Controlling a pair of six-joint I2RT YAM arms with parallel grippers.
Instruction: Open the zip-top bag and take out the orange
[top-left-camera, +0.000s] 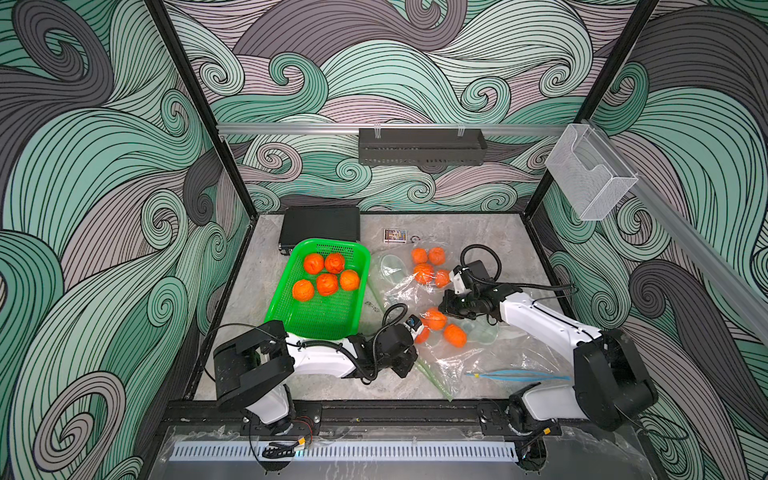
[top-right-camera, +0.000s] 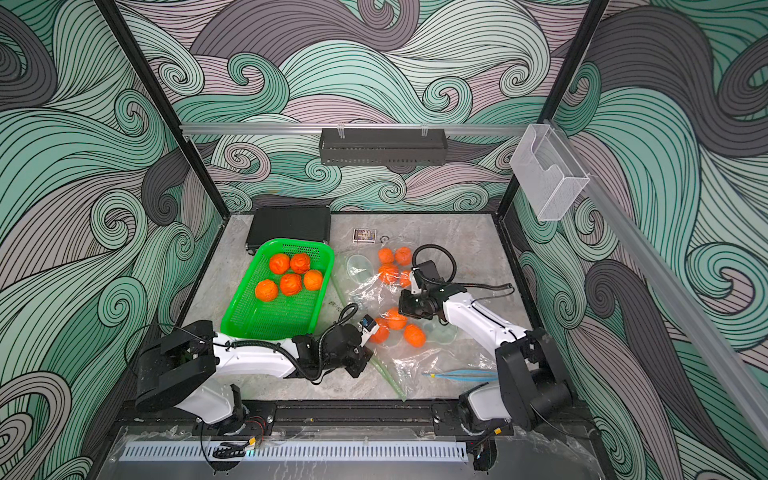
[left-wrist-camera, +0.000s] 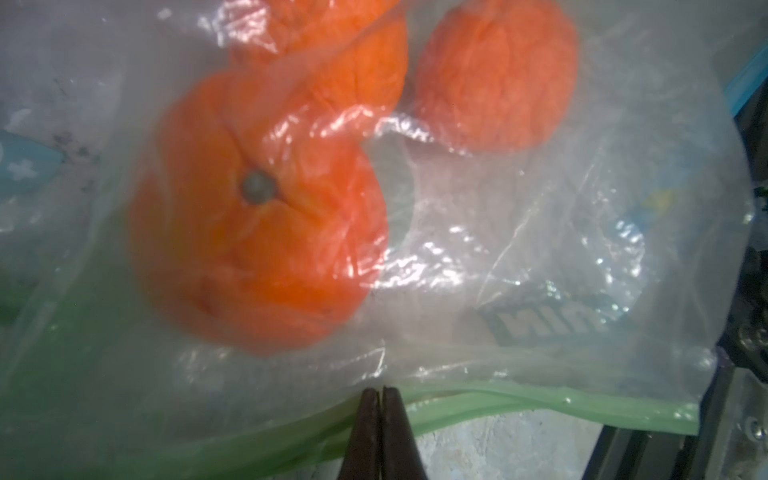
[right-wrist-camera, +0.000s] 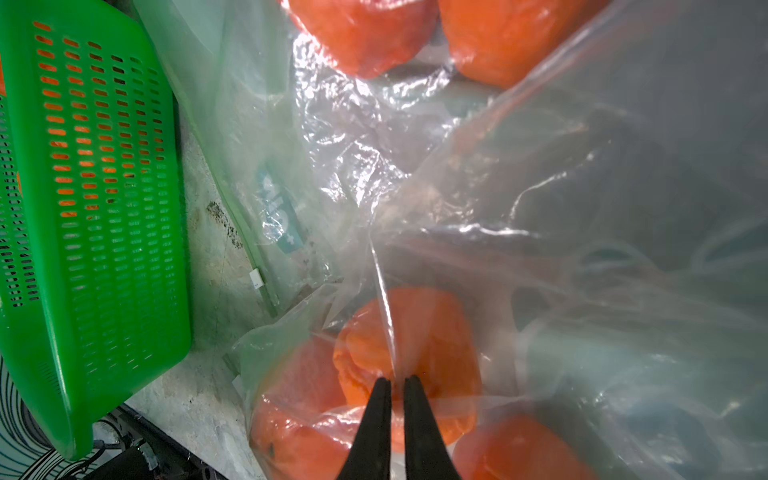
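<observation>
The clear zip top bag (right-wrist-camera: 448, 192) with a green zip edge (left-wrist-camera: 544, 404) lies wrinkled over the table, right of the basket. Through its film several oranges show, among them a large orange (left-wrist-camera: 264, 232) in the left wrist view and another orange under the right fingertips. My left gripper is shut at the green zip edge; whether film is caught between its tips is unclear. At my right gripper, a taut crease of film runs down to the closed fingertips, which are shut on the bag above the oranges.
The green basket (top-left-camera: 364, 276) at the left holds several oranges (top-left-camera: 326, 284). A second clear bag (top-left-camera: 384, 252) with oranges (top-left-camera: 428, 256) lies farther back. A black case (top-left-camera: 320, 225) stands behind the basket, and a small card box (top-left-camera: 395, 236) lies at the back middle.
</observation>
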